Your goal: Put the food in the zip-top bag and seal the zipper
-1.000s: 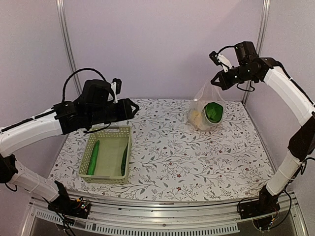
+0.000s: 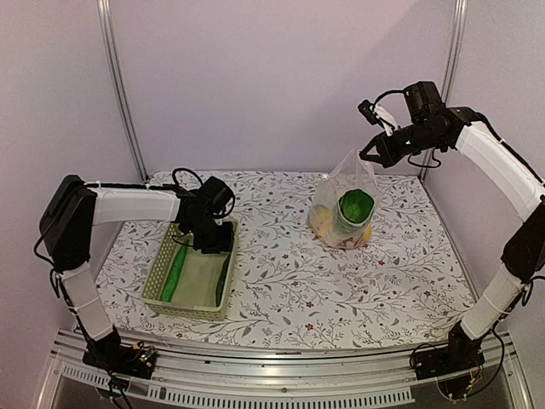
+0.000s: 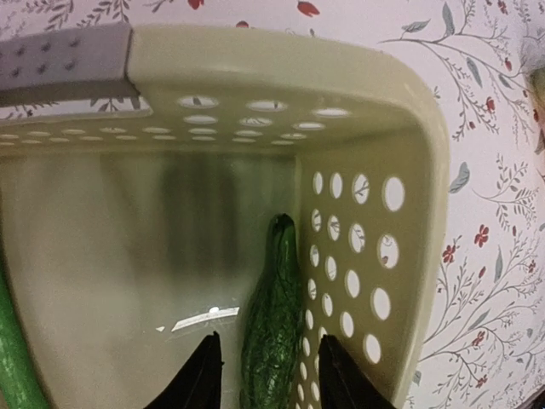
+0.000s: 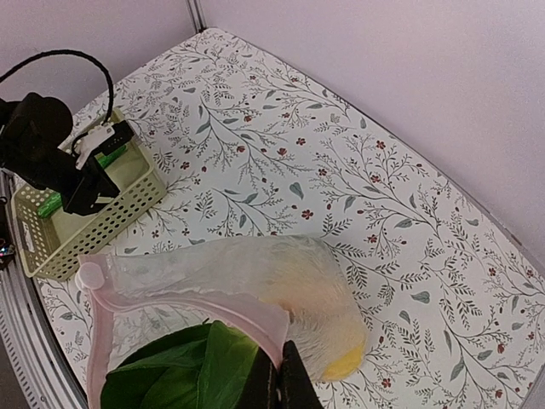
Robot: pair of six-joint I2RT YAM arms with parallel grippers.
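Note:
The clear zip top bag [image 2: 341,200] stands upright on the right half of the table, its mouth gaping. A green leafy vegetable [image 2: 356,206] shows inside, with something yellowish [image 4: 342,361] lower down. My right gripper is shut on the bag's pinkish rim [image 4: 269,328]. Over the basket [image 2: 183,312], my left gripper points down with its fingers apart. A dark green bumpy vegetable [image 3: 274,324] lies along the basket's right wall, between the left fingertips as seen from that wrist, not gripped. A brighter green cucumber [image 2: 174,273] lies along the left wall.
The basket's perforated right wall [image 3: 375,213] is close beside my left gripper. Bare patterned tablecloth [image 2: 281,273] lies between basket and bag. A back wall [image 2: 281,85] bounds the table.
My left gripper has come down from above into the basket. The basket has shifted slightly right. The bag has swung left and forward, its rim still at my right gripper.

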